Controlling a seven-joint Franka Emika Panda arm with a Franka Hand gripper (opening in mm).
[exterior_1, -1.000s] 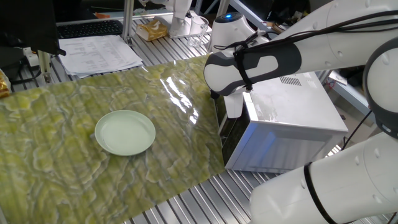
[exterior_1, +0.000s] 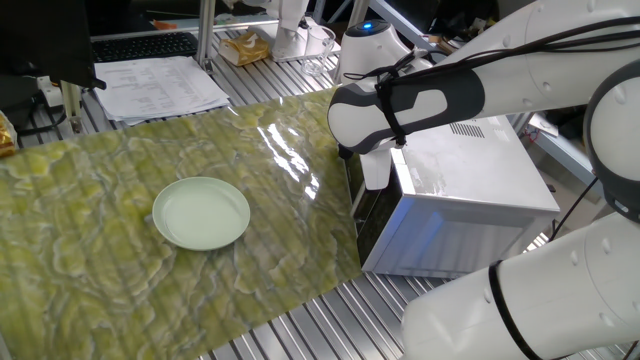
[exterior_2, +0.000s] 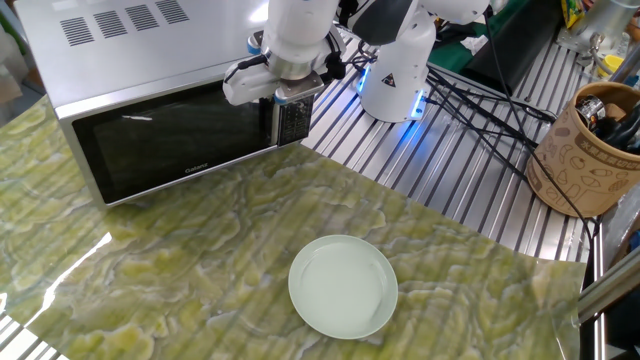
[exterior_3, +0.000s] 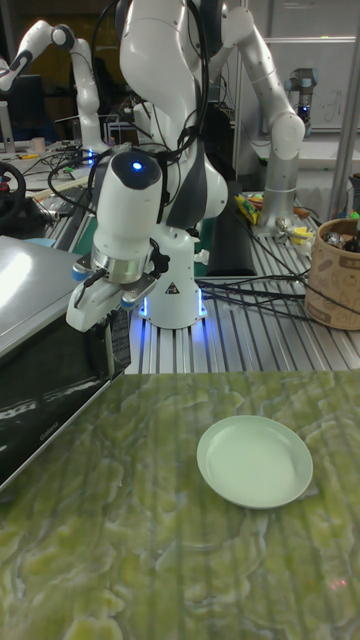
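Note:
A silver microwave (exterior_2: 200, 50) with a dark glass door (exterior_2: 170, 135) stands on the table, its door closed against the body. At the handle end of that door is my gripper (exterior_2: 279, 100), close in front of the upright handle (exterior_2: 277, 125). The fingertips are largely hidden, so whether they touch or enclose the handle cannot be made out. A pale green round plate (exterior_1: 201, 213) lies flat on the green marbled mat, apart from the microwave and the gripper. It looks empty in all three views.
The marbled mat (exterior_2: 200, 270) is bare around the plate. A brown patterned bucket (exterior_2: 570, 165) of utensils stands near the robot base (exterior_2: 398, 85). Papers (exterior_1: 160, 88) and a keyboard (exterior_1: 145, 47) lie beyond the mat. Cables trail across the slatted metal tabletop (exterior_3: 256, 341).

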